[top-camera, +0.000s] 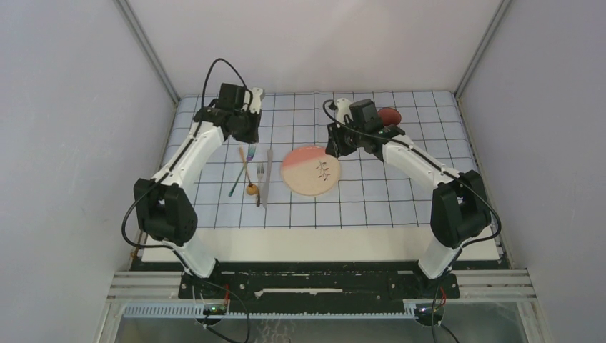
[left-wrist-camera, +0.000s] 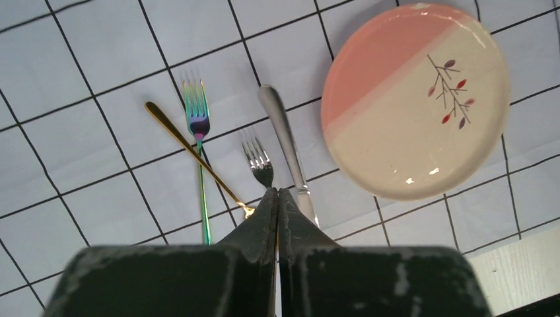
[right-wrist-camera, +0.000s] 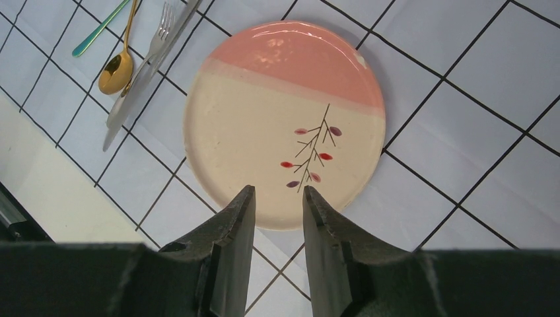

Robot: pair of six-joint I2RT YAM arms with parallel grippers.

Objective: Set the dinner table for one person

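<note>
The round pink and cream plate (top-camera: 311,171) rests mid-table. Left of it lies the silver knife (left-wrist-camera: 285,132), then the silver fork (left-wrist-camera: 257,158). Farther left, the gold spoon has its handle across the rainbow fork (left-wrist-camera: 197,112); the spoon bowl is mostly hidden by my fingers in the left wrist view. My left gripper is shut above the cutlery, with nothing visible between its fingers. Near the plate's right edge, my right gripper stands partly open and empty above the plate.
A reddish-brown cup (top-camera: 389,116) stands at the back right, partly behind the right arm. Bare grid cloth (top-camera: 371,193) lies right of the plate. The pale table edge (top-camera: 321,243) runs along the front.
</note>
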